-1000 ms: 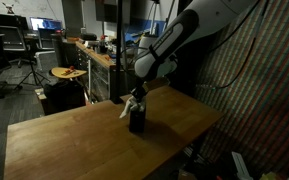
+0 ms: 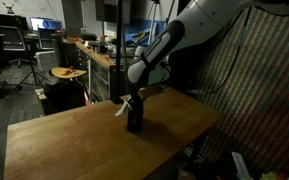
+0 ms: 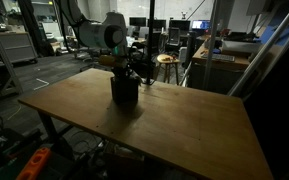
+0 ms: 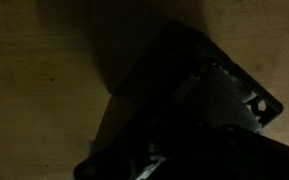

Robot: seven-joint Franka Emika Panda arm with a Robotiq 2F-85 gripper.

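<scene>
A black box-like container (image 2: pixel 135 120) stands on the wooden table, also visible as a dark block (image 3: pixel 125 92) in the second exterior view. My gripper (image 2: pixel 137 97) is low over its top and appears shut. Beside the fingers, on the left in exterior view 1, shows a small white piece of cloth or paper (image 2: pixel 123 106); whether the fingers pinch it cannot be made out. The wrist view is very dark: the container's black side wall (image 4: pixel 164 55) and a greyish inner area appear, while the fingertips are lost in shadow.
Bare wood surrounds the container on the table (image 2: pixel 69 140), with wide free room to its left in exterior view 1. A vertical post (image 2: pixel 119 50) rises behind the table. Desks, chairs and a round stool (image 2: pixel 68 73) stand further back.
In exterior view 1 my arm has moved a little left and lower over the container. The white piece has shifted slightly left with it.
</scene>
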